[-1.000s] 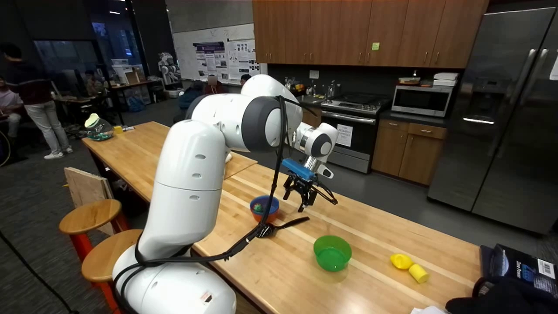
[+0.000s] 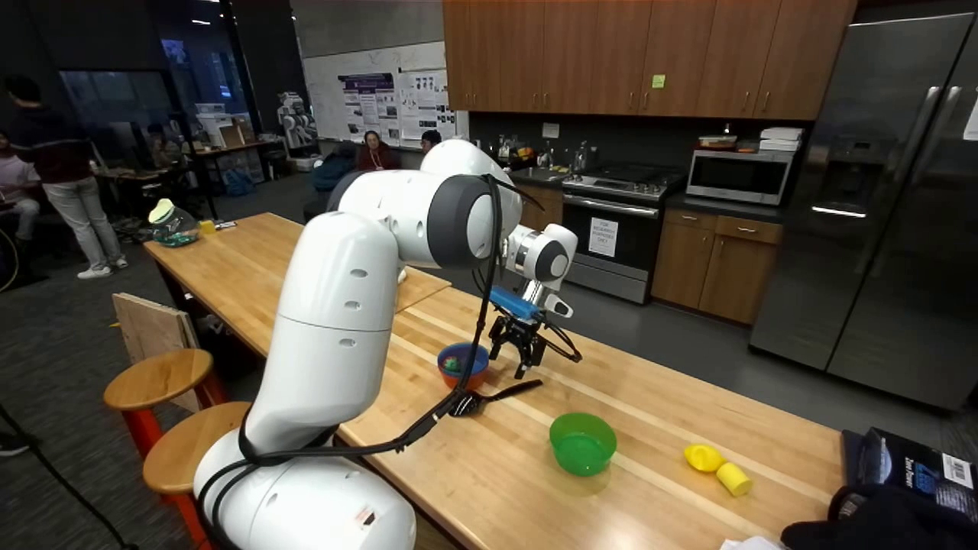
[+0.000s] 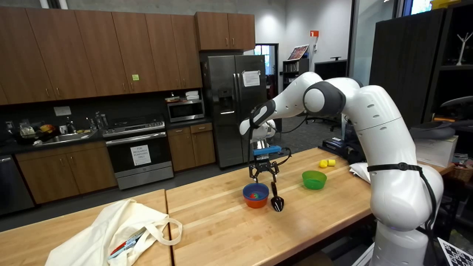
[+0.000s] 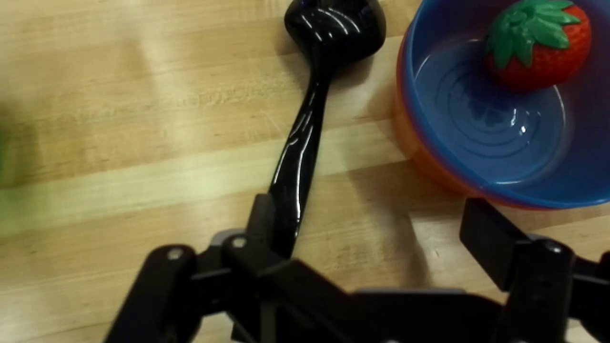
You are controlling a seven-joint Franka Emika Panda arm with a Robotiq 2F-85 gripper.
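My gripper is open above the table, with bare wood showing between its spread fingers. Near the left finger in the wrist view runs the handle of a black spoon [image 4: 300, 154]; its end is hidden behind that finger. To the right sits a blue bowl [image 4: 457, 123] inside an orange one [image 4: 420, 151], close to the right fingertip. A red toy strawberry [image 4: 543, 48] with green leaves lies in the blue bowl. From outside, the gripper [image 3: 262, 177] hangs just behind the stacked bowls and the spoon [image 3: 277, 203]. Whether any finger touches the bowls I cannot tell.
A green bowl [image 2: 583, 444] stands farther along the table, and beyond it lie a yellow lemon [image 2: 703, 457] and a yellow cylinder [image 2: 733, 478]. A cream cloth bag [image 3: 106, 230] covers part of the adjoining table. Between bag and bowls the wood is clear.
The gripper has moved lower and slightly toward the stacked bowls. Bowls, spoon and yellow items have kept their places.
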